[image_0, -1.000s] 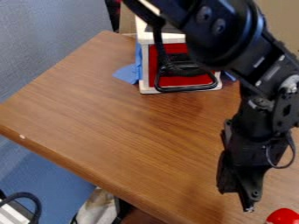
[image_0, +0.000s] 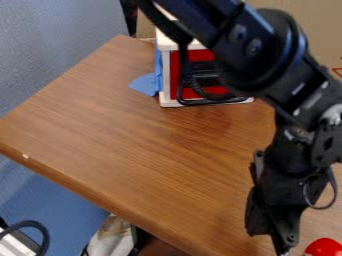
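My black gripper (image_0: 274, 230) points down at the lower right of the camera view, low over the wooden table (image_0: 107, 150); whether its fingers are open or shut is unclear. A red round object (image_0: 323, 249) lies at the bottom right corner, just right of the gripper, partly out of frame.
At the back stands a white and red box (image_0: 174, 95) with a black handle, partly behind my arm, with blue tape (image_0: 144, 84) beside it. The left and middle of the table are clear. Beyond the table's edge lie a blue surface and some clutter.
The arm has shifted only slightly; the gripper now sits a little lower than about a second ago. Nothing else has visibly moved.
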